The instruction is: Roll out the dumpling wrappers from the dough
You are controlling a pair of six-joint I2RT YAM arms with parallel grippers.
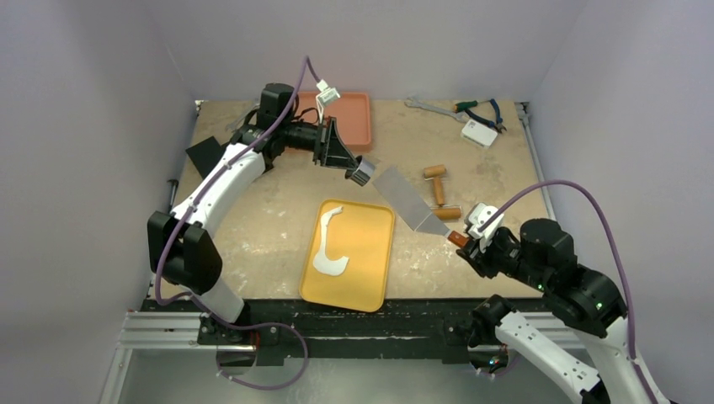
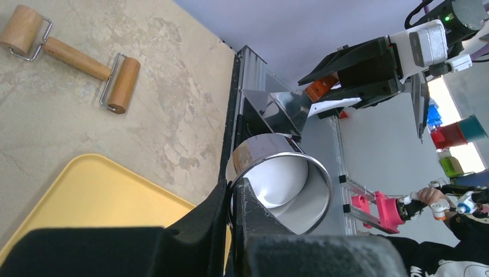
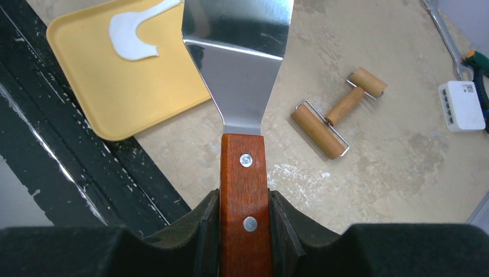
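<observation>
My left gripper is shut on the rim of a steel ring cutter (image 1: 359, 172), held in the air above the back of the yellow tray (image 1: 362, 252). A flat white piece of dough (image 1: 331, 264) with a long tail lies in that tray. My right gripper is shut on the wooden handle of a wide metal scraper (image 1: 402, 198), its blade raised and pointing toward the cutter. A wooden two-ended roller (image 3: 346, 107) lies on the worktop right of the tray.
A pink tray (image 1: 349, 118) stands at the back, behind the left arm. A wrench (image 1: 429, 107), pliers (image 1: 492, 114) and a white box (image 1: 478, 132) lie at the back right. The middle-left worktop is mostly clear.
</observation>
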